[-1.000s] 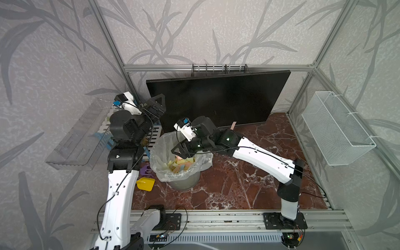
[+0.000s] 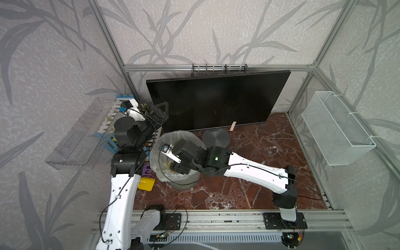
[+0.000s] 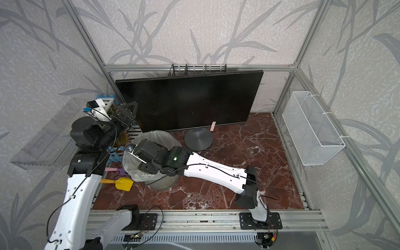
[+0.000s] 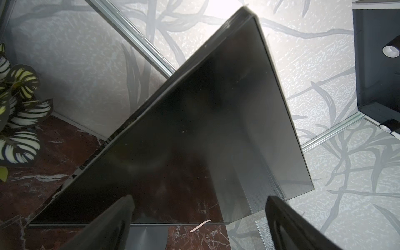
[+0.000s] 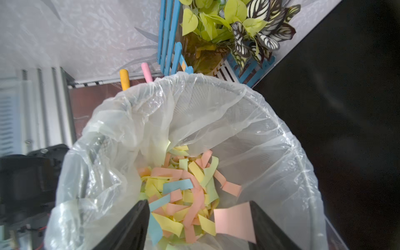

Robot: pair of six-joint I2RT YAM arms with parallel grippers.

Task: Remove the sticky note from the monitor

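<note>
The black monitor (image 2: 216,100) stands at the back. A pink sticky note (image 2: 233,125) is at its bottom edge, over the tabletop; the left wrist view shows this thin pink strip (image 4: 200,225) there too. Another pink note (image 5: 234,221) is against the inner side of the right finger of my right gripper, and seems to cling to it. That gripper stands open over the lined bin (image 5: 287,133), with several coloured notes (image 5: 183,195) inside. My left gripper is open before the monitor's left part, nothing between its fingers.
A round grey stand base (image 2: 215,138) sits in front of the monitor. A white mesh basket (image 2: 339,129) hangs on the right wall. Plants (image 5: 233,20) and a yellow shovel (image 2: 145,183) are on the left. The right tabletop is clear.
My right gripper has moved left and toward the front, farther over the bin, and now hides its contents from above. The left arm has shifted slightly right and toward the front.
</note>
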